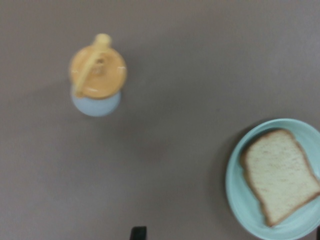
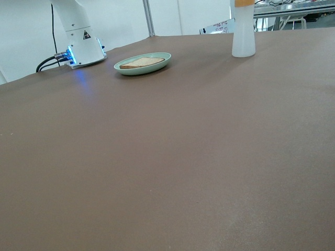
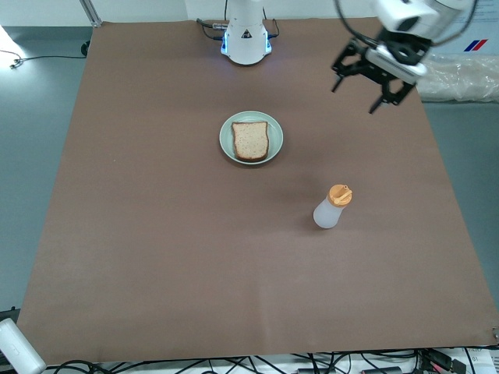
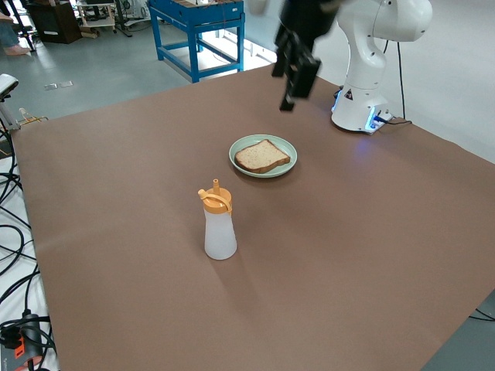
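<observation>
A slice of bread [image 3: 249, 140] lies on a pale green plate [image 3: 228, 148] near the middle of the brown table. Toward the front right stands a translucent bottle [image 3: 327, 214] with an orange lid, upright; in the wrist view its lid [image 1: 102, 75] is at upper left and the plate [image 1: 237, 200] at lower right. My black gripper [image 3: 351, 97] hangs in the air above the table's right back area, apart from both, its fingers spread open with nothing seen between them.
A white robot base [image 3: 245, 47] with cables stands at the back edge. Cables run along the front edge. Most of the brown table [image 3: 156, 249] is bare.
</observation>
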